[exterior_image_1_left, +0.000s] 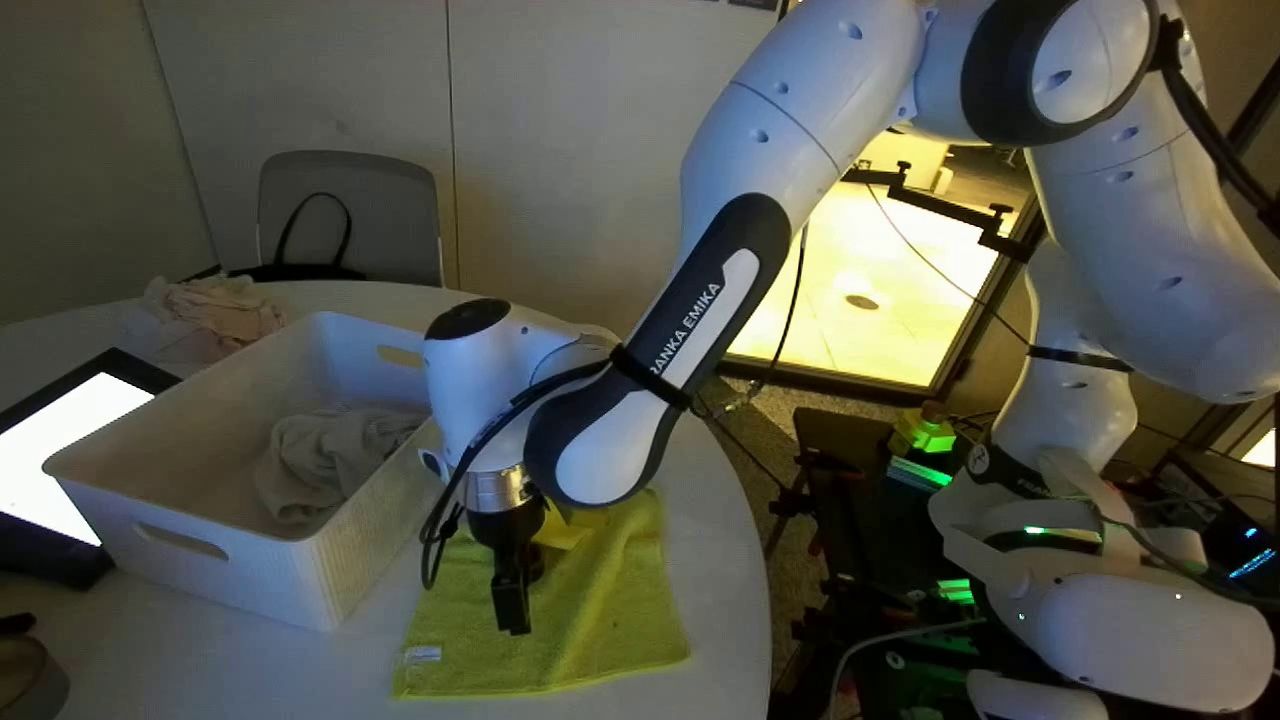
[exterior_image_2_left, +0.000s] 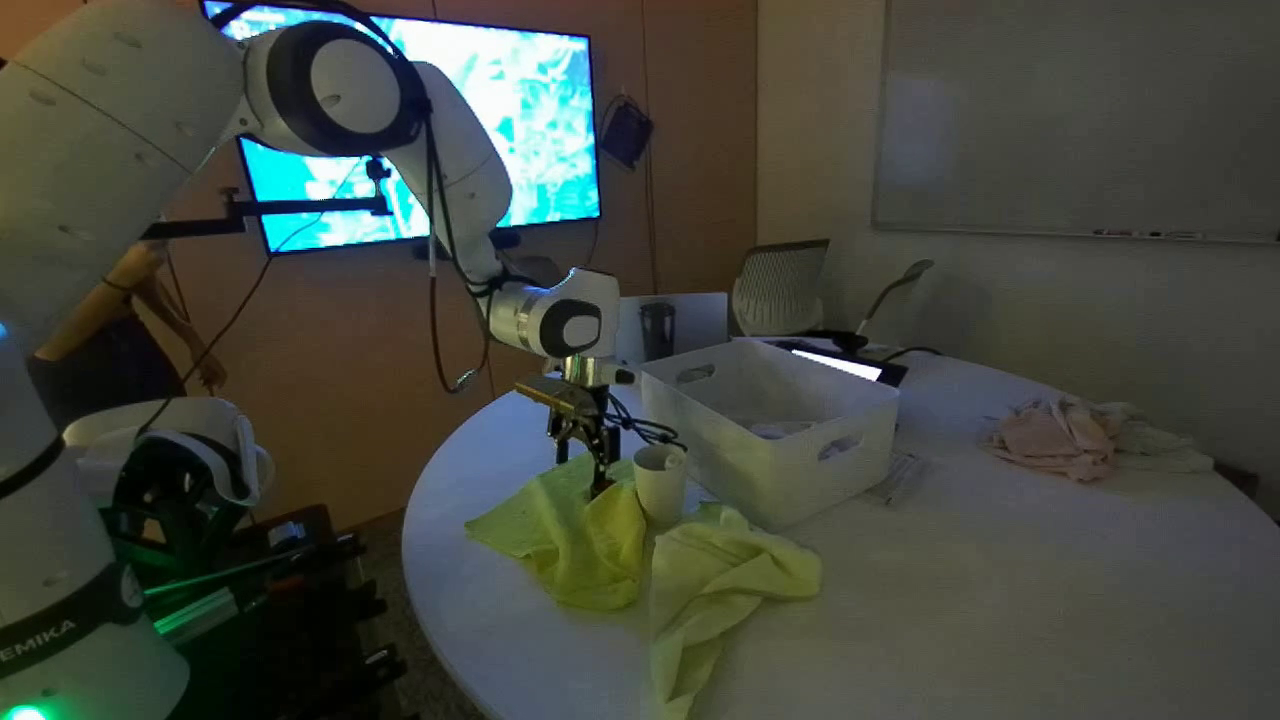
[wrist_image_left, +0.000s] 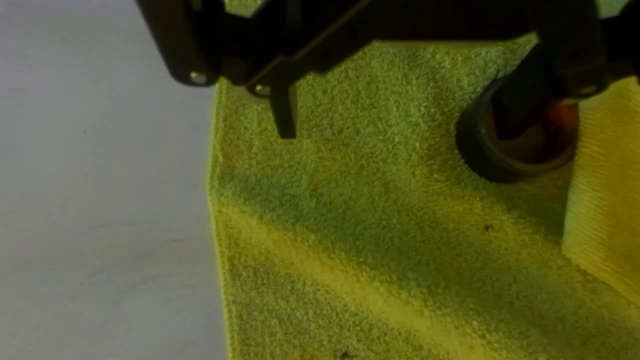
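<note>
My gripper stands open just above a yellow-green towel (wrist_image_left: 360, 198) spread on the table, with a wide gap between its fingers. In the wrist view, the right finger overlaps the opening of a dark round cup-like object (wrist_image_left: 489, 162); I cannot tell whether it reaches inside. Something reddish shows within that opening. Exterior view 1 has the gripper (exterior_image_1_left: 512, 608) over the towel (exterior_image_1_left: 612, 600). From the other side, a white cup (exterior_image_2_left: 660, 486) stands beside the towel (exterior_image_2_left: 576, 540), close to the gripper (exterior_image_2_left: 581, 468).
A white basket (exterior_image_1_left: 246, 576) holding a greyish cloth (exterior_image_1_left: 330, 462) stands close to the arm. Another pale green cloth (exterior_image_2_left: 726, 576) lies crumpled beside the cup. A tablet (exterior_image_1_left: 72, 444) and pinkish clothes (exterior_image_2_left: 1056, 438) lie farther off. The table's front right in exterior view 2 is clear.
</note>
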